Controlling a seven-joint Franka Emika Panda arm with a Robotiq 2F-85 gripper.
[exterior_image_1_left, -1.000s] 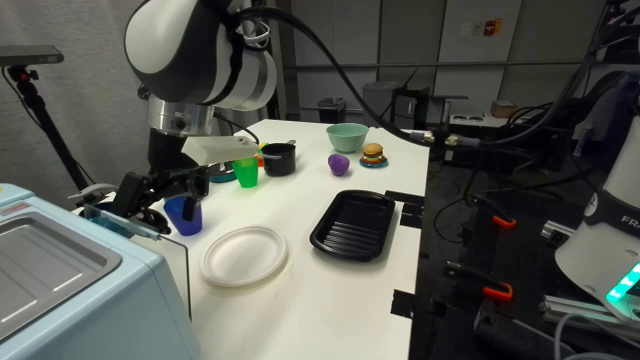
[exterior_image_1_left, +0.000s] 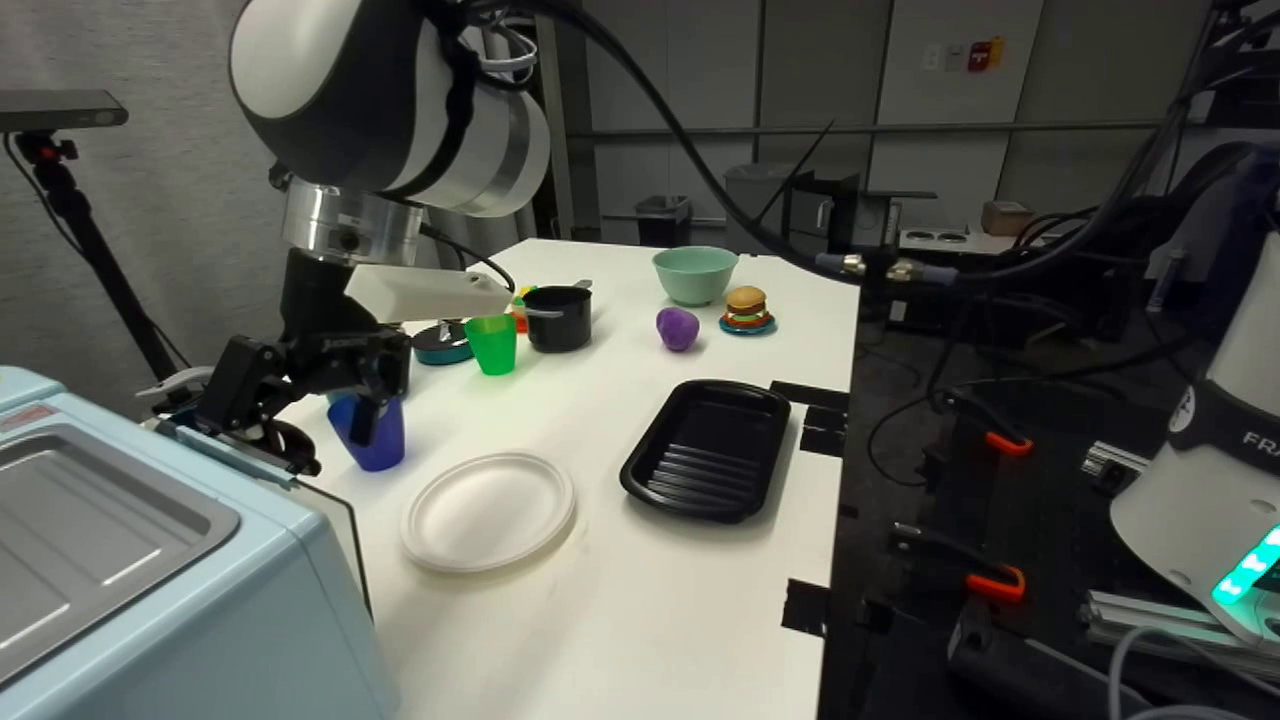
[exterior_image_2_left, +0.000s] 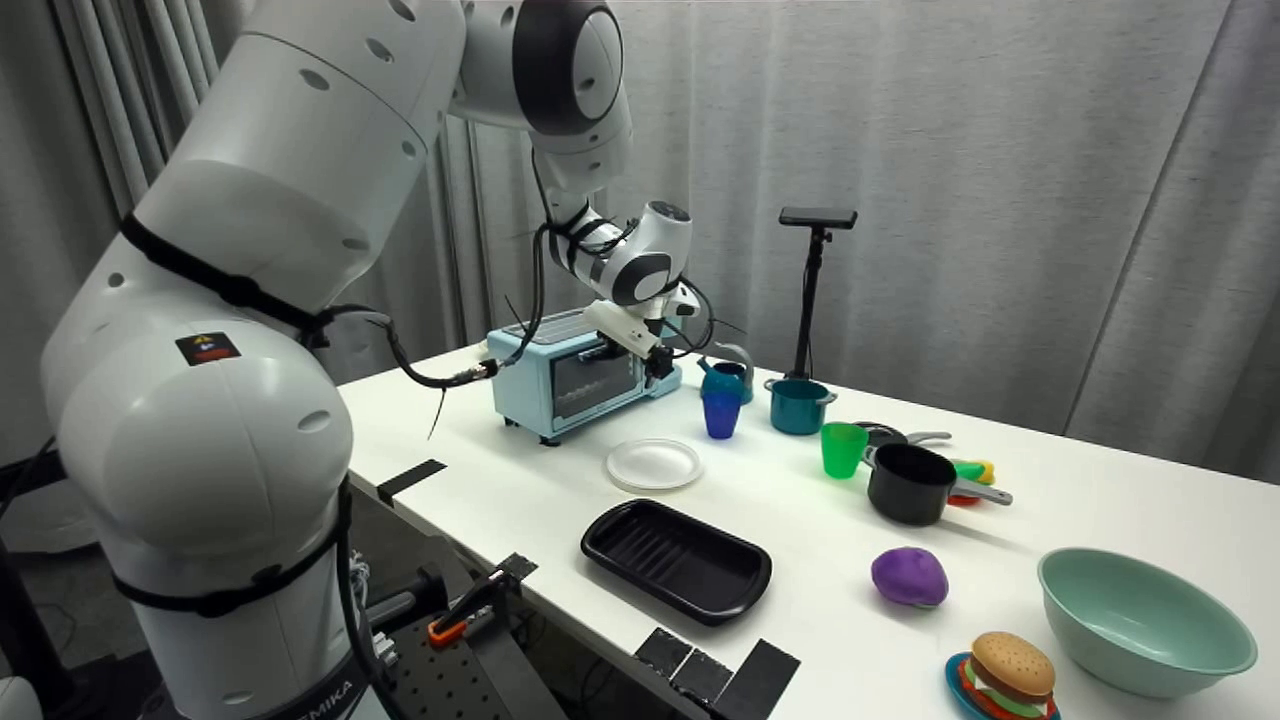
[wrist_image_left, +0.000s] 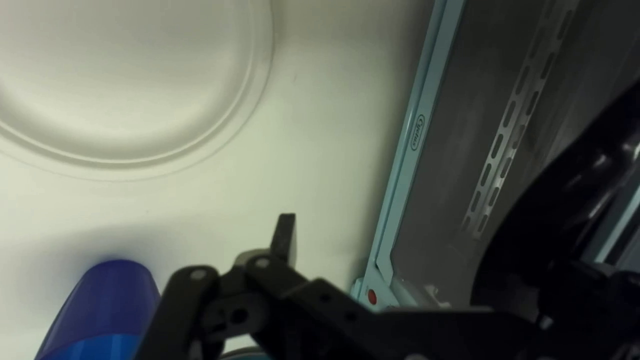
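Note:
The light-blue toaster oven (exterior_image_1_left: 276, 528) stands at the table's left edge; its glass door (exterior_image_1_left: 342, 516) sits slightly ajar. At the door's upper edge is my gripper (exterior_image_1_left: 333, 432), its fingers spread apart with the door's black handle between them. One finger reaches to the oven side, the other hangs over the table side. From the far side, the gripper (exterior_image_2_left: 660, 364) is small, beside the oven door (exterior_image_2_left: 596, 382). The wrist view shows one fingertip (wrist_image_left: 284, 237), the grey door glass (wrist_image_left: 462, 150) and a dark curved shape at right; contact there is unclear.
Close to the gripper stands a blue cup (exterior_image_1_left: 374, 434). In front of the oven lies a white plate (exterior_image_1_left: 488, 510), then a black tray (exterior_image_1_left: 708, 450). Beyond are a green cup (exterior_image_2_left: 843, 450), black pot (exterior_image_2_left: 909, 482), purple object (exterior_image_2_left: 909, 576), burger (exterior_image_2_left: 1010, 672) and bowl (exterior_image_2_left: 1140, 624).
My gripper has moved left, toward the oven. The oven door has swung closer to the oven body. Plate, cups and tray have stayed put.

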